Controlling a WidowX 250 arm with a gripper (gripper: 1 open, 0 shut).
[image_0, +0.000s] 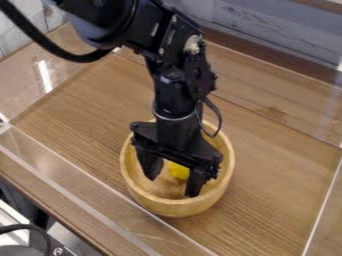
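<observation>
My black gripper (174, 170) is lowered into a light wooden bowl (177, 205) in the middle of the view. Its two fingers stand apart, one toward the left and one toward the right. Between them a yellow object (179, 172) sits in the bowl, partly hidden by the gripper.
The wooden table (267, 120) is clear around the bowl, with open room to the left, right and behind. A white wall (254, 30) runs along the back. The table's front edge crosses the lower left, with dark cables beyond it.
</observation>
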